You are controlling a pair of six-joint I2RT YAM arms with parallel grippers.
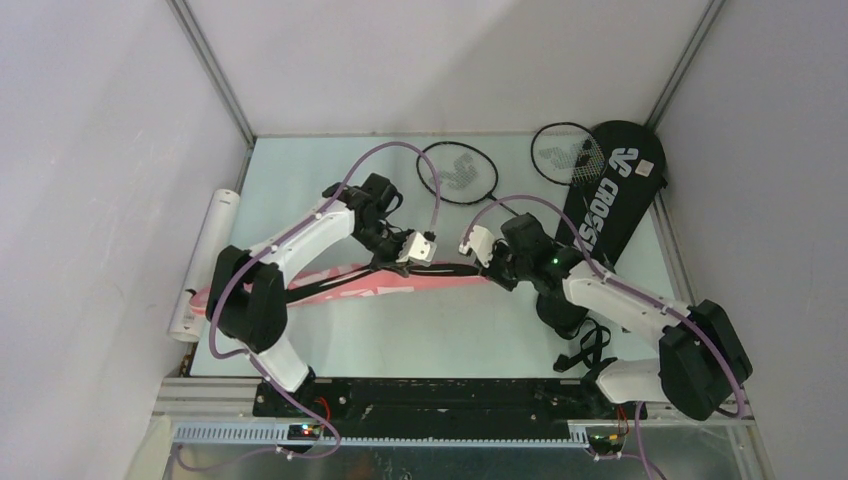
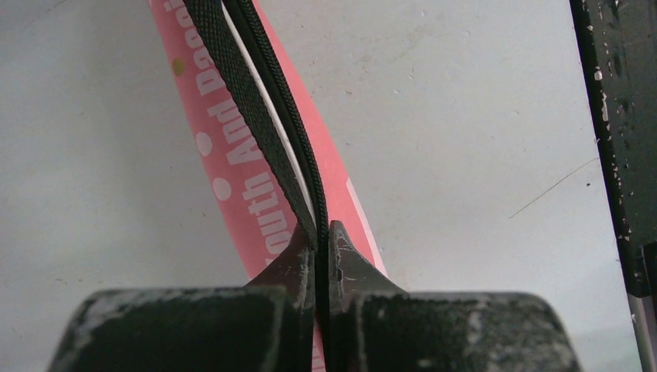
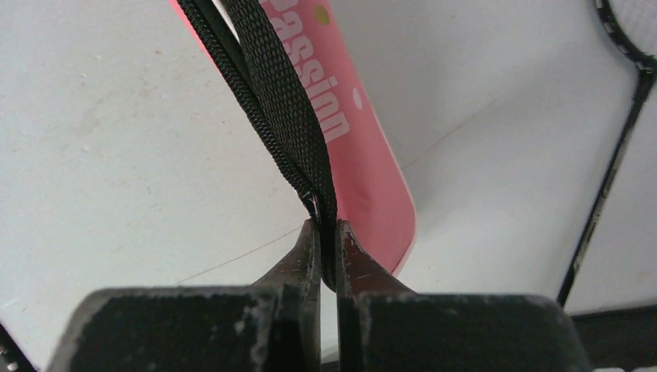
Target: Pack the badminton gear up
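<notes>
A long pink cover (image 1: 345, 285) with white lettering and a black edging strip (image 1: 330, 284) stretches across the left and middle of the table. My left gripper is shut on the black strip (image 2: 290, 139) partway along its length. Near the cover's right end, my right gripper is shut on the same strip (image 3: 287, 101). Two badminton rackets lie at the back: one head (image 1: 458, 172) in the middle, another head (image 1: 567, 153) farther right. A black racket bag (image 1: 625, 180) marked CROSSWAY lies on the right; my right arm hides part of it.
A white tube (image 1: 205, 260) stands along the left edge, touching or close to the cover's left end. Loose black straps (image 1: 585, 345) lie near the front right. The front middle of the table (image 1: 440, 335) is bare.
</notes>
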